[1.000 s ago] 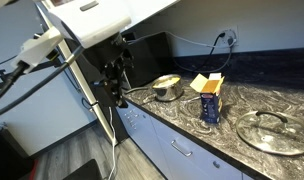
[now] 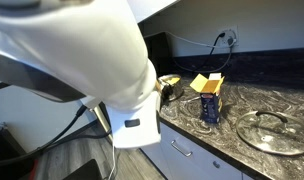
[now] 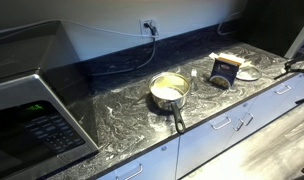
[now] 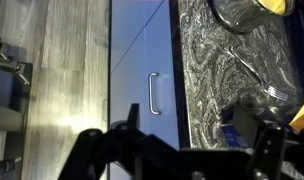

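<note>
My gripper is over the counter's front edge and the drawers in the wrist view. Its dark fingers stand wide apart, with only the drawer front and counter showing between them. In the second exterior view a metal pot (image 3: 170,88) with yellowish contents sits on the counter, its dark handle pointing to the front. To its right stands a dark blue box (image 3: 223,72) with its flaps open. Past the box lies a glass lid (image 3: 249,73). The white arm hides most of the gripper in the first exterior view.
A microwave (image 3: 37,105) stands at the counter's left end. A fork-like utensil (image 4: 257,75) lies between pot and box. Drawer handles (image 4: 154,93) jut out below the counter edge. Marbled counter (image 3: 122,125) lies bare left of the pot.
The arm has swung closer to the first exterior camera and toward the counter. It now covers much of the pot there. Pot, box and lid have not visibly moved.
</note>
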